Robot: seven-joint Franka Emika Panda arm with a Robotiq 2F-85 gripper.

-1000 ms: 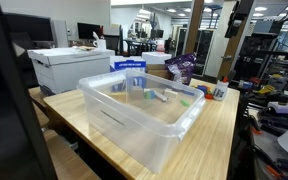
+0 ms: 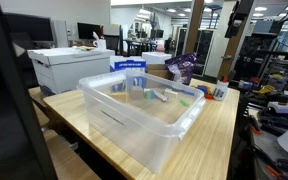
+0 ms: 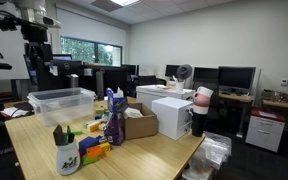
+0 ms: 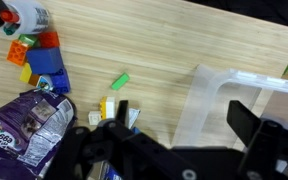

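High above the table, my gripper stands open, its two dark fingers wide apart and the tabletop, coloured blocks, a purple bag and the bin's edge seen beneath. In exterior view 2 it hangs at the upper left, well clear of everything. A clear plastic bin (image 2: 134,128) sits on the wooden table; the wrist view shows its rim (image 4: 262,80) at the right. Left of the bin lies a small green piece (image 4: 120,80), with white and yellow pieces (image 4: 106,108) close by. A purple bag (image 4: 29,132) lies farther left, below a cluster of blue, red and yellow blocks (image 4: 49,62).
A white cup of markers (image 3: 67,158) stands near the table's edge, beside the blocks. Behind the purple bag is an open cardboard box (image 3: 140,125), then a white box (image 3: 171,118). Bare wood (image 4: 154,45) shows between the blocks and the bin.
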